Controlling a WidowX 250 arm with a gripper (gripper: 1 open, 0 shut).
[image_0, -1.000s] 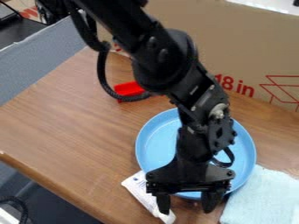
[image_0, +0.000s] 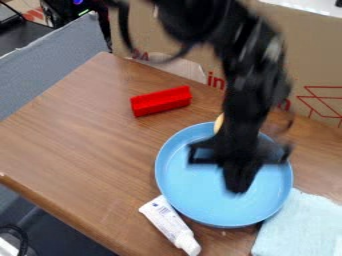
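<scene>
My gripper (image_0: 238, 180) is blurred, hanging low over the blue plate (image_0: 201, 195); its fingers look shut, with nothing visible between them. A white tube (image_0: 170, 225) lies at the plate's lower left, near the table's front edge. A red block or cylinder (image_0: 160, 100) lies behind and left of the plate. Something yellowish (image_0: 218, 123) shows at the plate's back rim, mostly hidden behind the arm.
A pale cloth (image_0: 301, 225) lies right of the plate. A cardboard panel (image_0: 321, 70) stands along the back. The wooden table (image_0: 80, 140) is clear on the left, with a grey ledge beyond its edge.
The gripper has risen and moved back from the plate's front rim to over its middle, uncovering more of the tube and the red object.
</scene>
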